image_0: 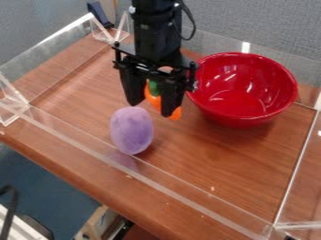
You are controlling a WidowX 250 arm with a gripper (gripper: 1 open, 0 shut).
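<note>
My black gripper hangs in the middle of the view, fingers pointing down, above an orange object with a green top that is mostly hidden behind it. Whether the fingers hold it I cannot tell. A purple oval object rests on the wooden surface below and left of the gripper. A red bowl sits to the right of the gripper.
Clear plastic walls border the wooden table. The front right and back left of the surface are clear. A grey padded wall stands behind.
</note>
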